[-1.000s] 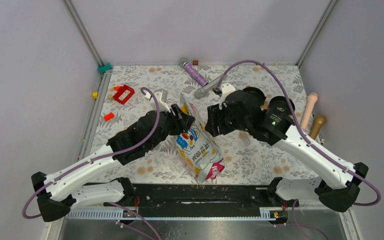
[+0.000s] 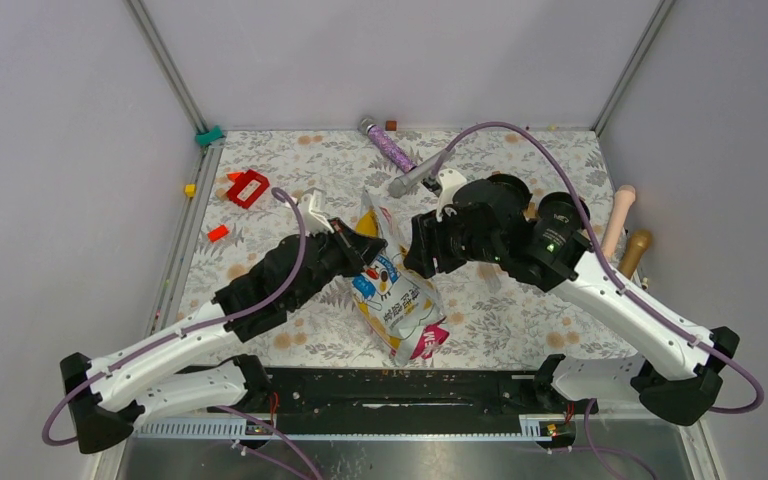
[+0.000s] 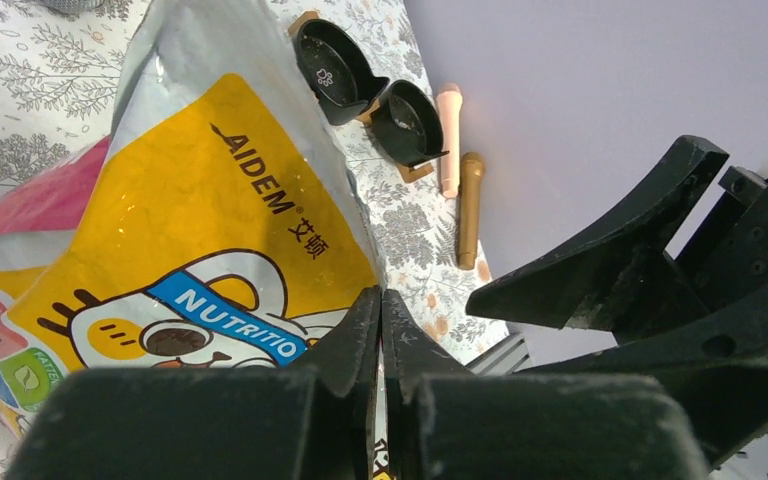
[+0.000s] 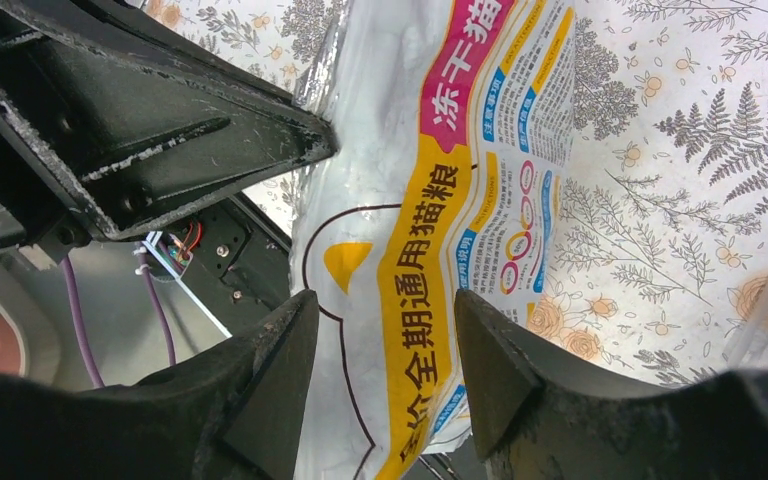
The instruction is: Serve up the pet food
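Note:
The pet food bag (image 2: 395, 305) stands near the front middle of the table, leaning, its yellow and white face printed with a cartoon (image 3: 175, 335). My left gripper is shut at the bag's upper side edge, where a strip of film runs into the line between its fingers. From the right side, my right gripper (image 2: 422, 262) faces the bag. Its two fingers (image 4: 260, 375) stand apart in the right wrist view, with the bag's side panel (image 4: 420, 270) showing between them. Two black bowls (image 3: 335, 75) (image 3: 407, 125) sit at the right of the table.
A pink handle (image 2: 618, 215) and a gold one (image 2: 637, 250) lie by the right wall. Behind the bag are a purple microphone (image 2: 392, 150) and a silver one (image 2: 410, 183). A red box (image 2: 247, 188) lies back left. Clear table (image 2: 520, 320) extends front right.
The left gripper's fingers have come together at the bag's edge, and its wrist has turned slightly. My right gripper has shifted a little toward the bag. The bag has hardly moved.

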